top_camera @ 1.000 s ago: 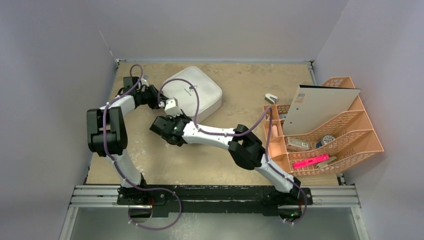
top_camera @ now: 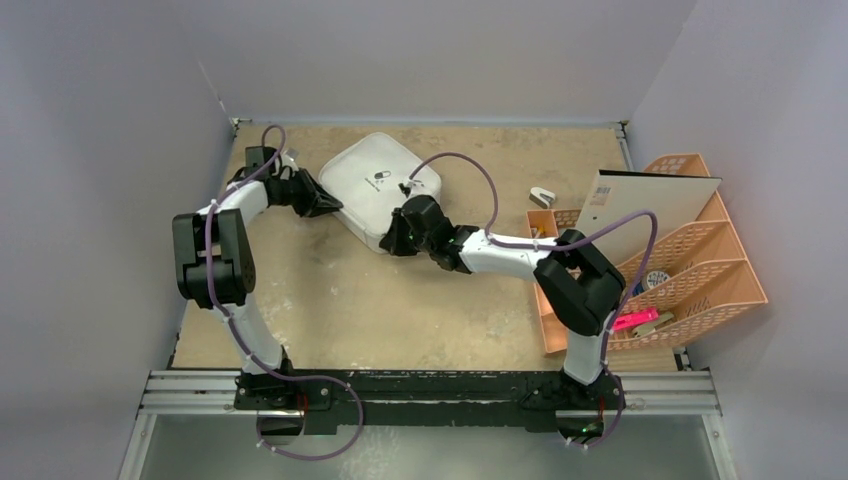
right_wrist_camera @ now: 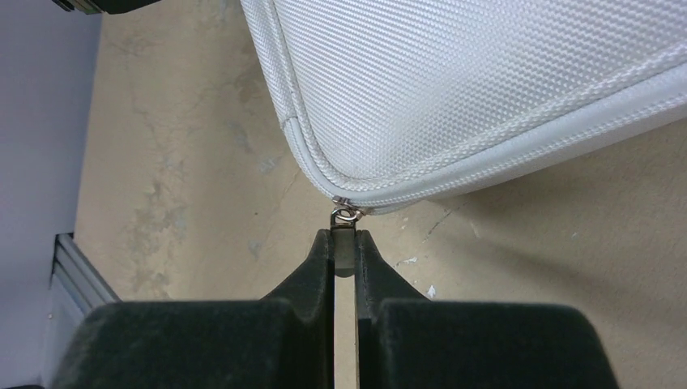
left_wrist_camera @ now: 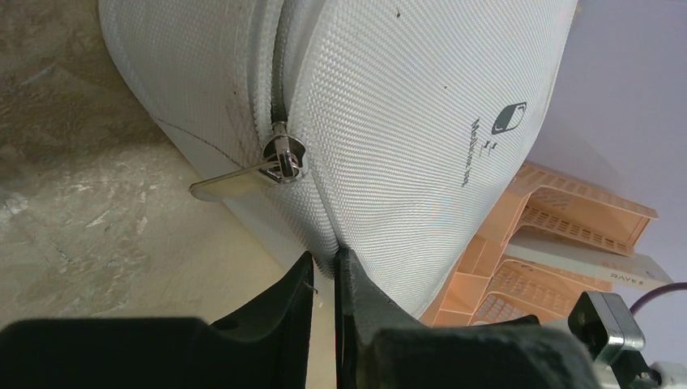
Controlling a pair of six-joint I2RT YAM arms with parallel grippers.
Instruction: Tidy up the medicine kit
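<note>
The white fabric medicine kit lies at a slant on the table, its lid down over it. In the right wrist view my right gripper is shut on a metal zipper pull at the kit's rounded near corner. My left gripper pinches the fabric edge on the kit's left side, a fold of cloth between its fingertips. A second zipper pull hangs close to it, its flat tab sticking outward. The kit's inside is hidden.
An orange divided basket stands at the right, holding a large white box, a pink item and other things. Beside it lies a small white-and-grey device. Bare table spreads in front of the kit.
My right gripper has travelled rightward along the kit's front edge with the zipper pull, from near the left gripper to the near corner. My left gripper has barely moved.
</note>
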